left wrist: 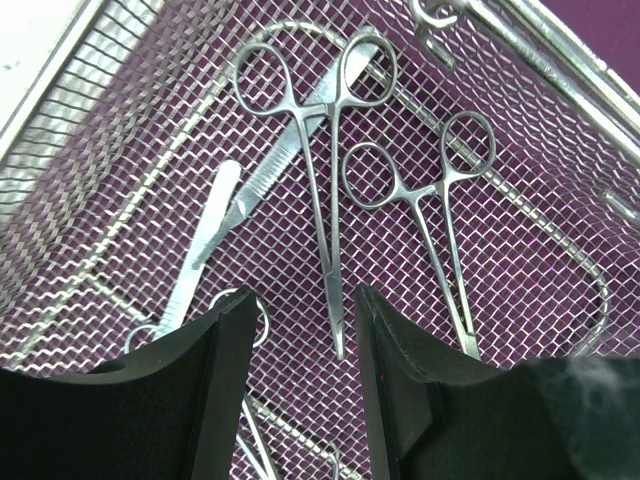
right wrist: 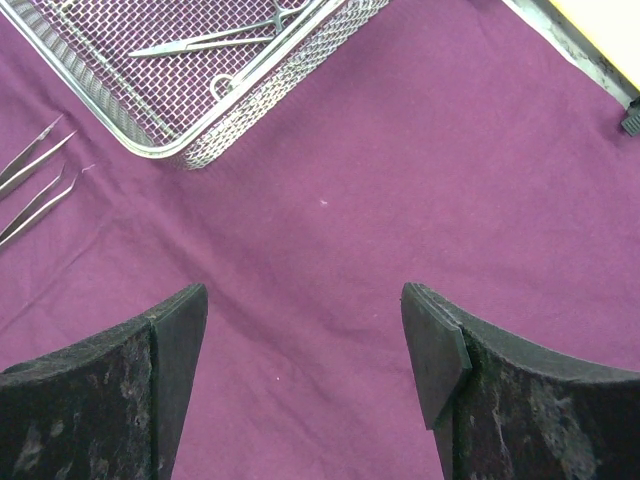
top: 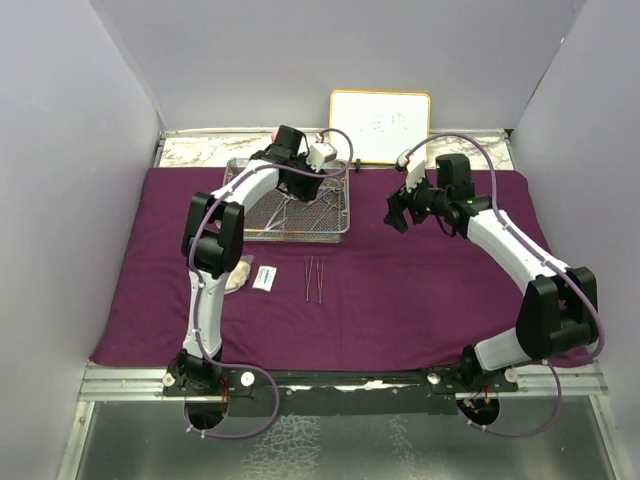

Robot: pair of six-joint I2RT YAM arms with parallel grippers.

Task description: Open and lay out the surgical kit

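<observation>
The mesh instrument tray (top: pixel 340 225) sits at the back centre, with my left gripper (top: pixel 305 185) over it. In the left wrist view its fingers (left wrist: pixel 215 380) are part open above forceps (left wrist: pixel 331 250), smaller forceps (left wrist: pixel 445 270) and flat steel instruments (left wrist: pixel 200 250); nothing shows held. My right gripper (top: pixel 400 212) stands open and empty above the cloth, right of the tray. Two pairs of tweezers (top: pixel 320 283) lie on the cloth in front of the tray, beside a white packet (top: pixel 265 279) and a bagged bundle (top: pixel 238 273).
A white board with orange rim (top: pixel 379 120) stands at the back. The purple cloth (top: pixel 420 300) is clear at front centre and right. Grey walls enclose both sides.
</observation>
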